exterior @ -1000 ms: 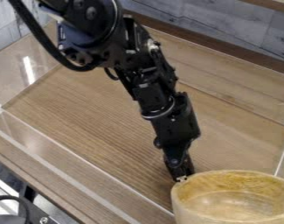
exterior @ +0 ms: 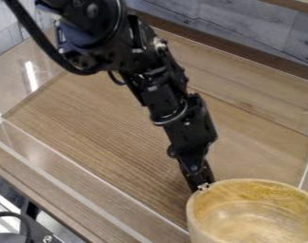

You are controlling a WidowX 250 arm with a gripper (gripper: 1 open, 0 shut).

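The black arm reaches down from the upper left, its gripper [exterior: 194,173] low over the wooden surface, just behind the rim of a cream, bowl-like container [exterior: 255,220] at the bottom right. The fingertips are partly hidden or too dark to make out, so I cannot tell whether they are open or hold anything.
Bare wooden surface [exterior: 67,133] lies to the left of the arm and behind it. A grey wood-grain wall [exterior: 239,43] runs along the back. A dark cable [exterior: 24,223] is at the bottom left corner.
My gripper has shifted a little right from where it was a second ago. The container has moved slightly.
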